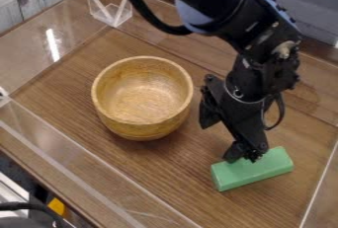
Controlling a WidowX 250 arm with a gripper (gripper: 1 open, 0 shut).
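Note:
My gripper (238, 133) stands open at the right, its black fingers pointing down just above and behind a green rectangular block (248, 173) lying on the wooden table. Nothing clear shows between the fingers. To the left of the gripper sits a round tan bowl (117, 92), apparently empty.
The wooden table (93, 163) has free room at the left and front left. A small clear object (113, 7) stands at the back left. Dark cables lie at the lower left edge, and a raised ledge runs along the back.

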